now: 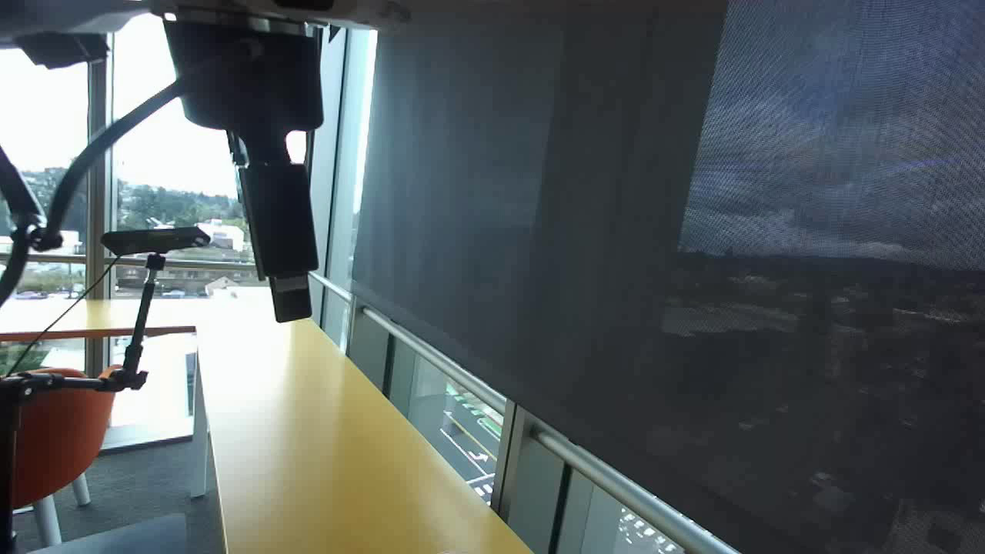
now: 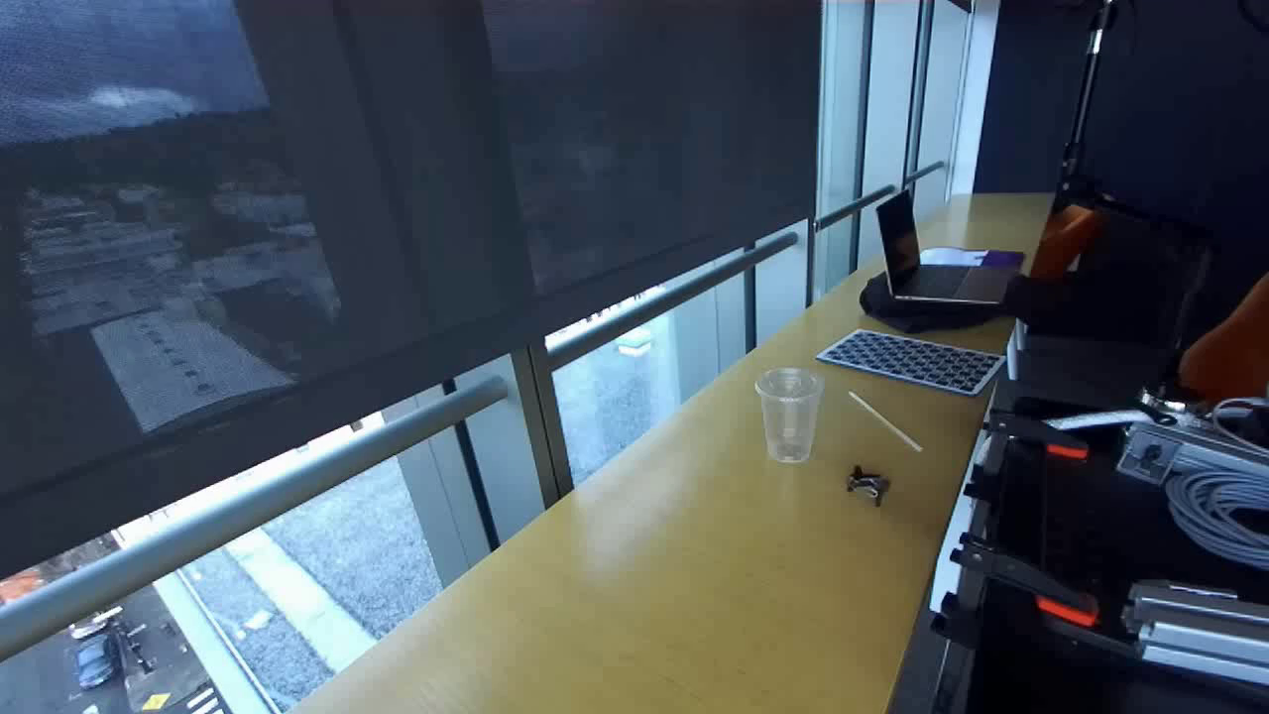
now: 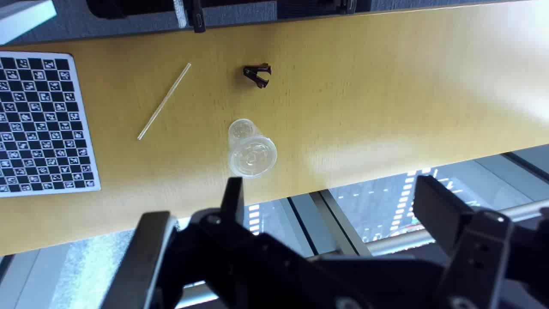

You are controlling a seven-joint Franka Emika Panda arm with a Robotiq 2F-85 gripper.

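Observation:
My gripper stands open, its two dark fingers wide apart with nothing between them. In exterior view 1 the same gripper [image 1: 292, 300] hangs pointing down, above the table, seen from the side. Upright on the yellow table is a clear plastic cup [image 2: 790, 416], with what looks like a lid; the wrist view shows this cup [image 3: 252, 154] ahead and left of the gap between the fingers. A thin pale straw [image 3: 164, 101] lies flat on the table beside it. A small dark staple remover [image 3: 257, 75] rests near the table's inner edge.
A checkered board [image 3: 43, 123] lies flat beyond the straw, with an open laptop [image 2: 946, 280] farther back. A metal rail [image 2: 666, 303] and dark blinds [image 2: 666, 143] line the window side. The table's [image 2: 666, 595] near stretch is bare.

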